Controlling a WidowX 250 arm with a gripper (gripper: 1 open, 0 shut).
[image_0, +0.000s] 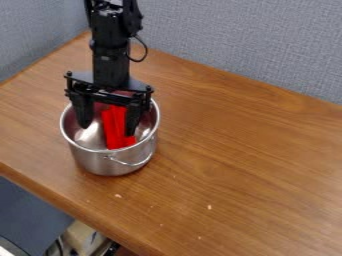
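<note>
A steel pot with a wire handle stands on the wooden table at the left. Inside it is a red object, upright or leaning. My black gripper reaches down into the top of the pot, open, its fingers on either side around the red object's upper part; whether they touch it is not clear.
The wooden table is bare to the right of the pot. Grey padded walls stand behind and at the left. The table's edge drops away at the lower left, where some dark items lie below.
</note>
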